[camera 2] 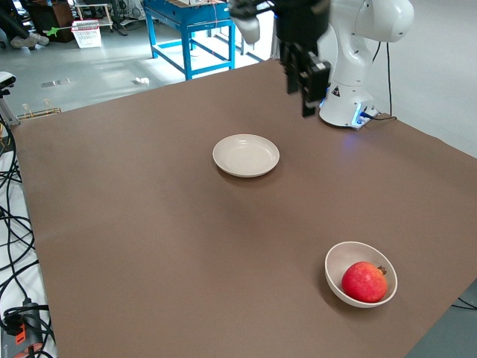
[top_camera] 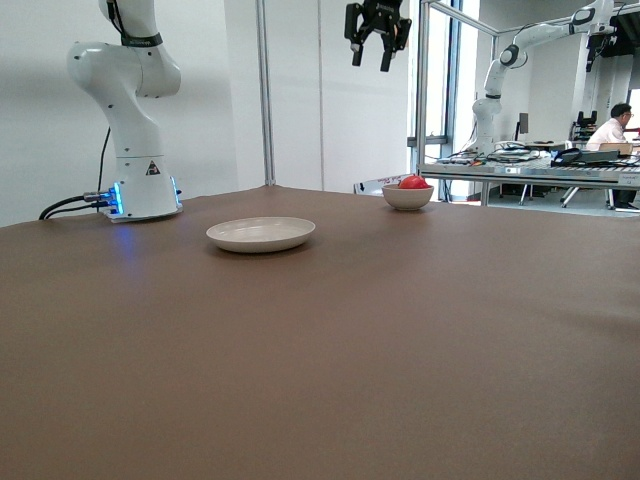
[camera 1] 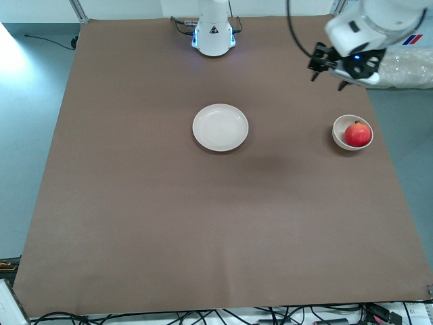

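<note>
A white plate (camera 1: 220, 126) lies empty near the middle of the brown table. To its right in the left view, a white bowl (camera 1: 342, 142) holds a red pomegranate (camera 1: 357, 134). In the right view the bowl (camera 2: 339, 260) and fruit (camera 2: 361, 281) are at the lower right, the plate (camera 2: 246, 155) farther back. My black gripper (camera 1: 327, 82) is high at the upper right of the left view, apart from bowl and plate; in the top view the gripper (top_camera: 371, 55) hangs above them, fingers apart with nothing seen between.
The white robot base (camera 1: 214, 38) stands at the table's back edge with cables. The brown table (camera 1: 216, 230) is otherwise clear. Cables and boxes line the front edge outside the tabletop.
</note>
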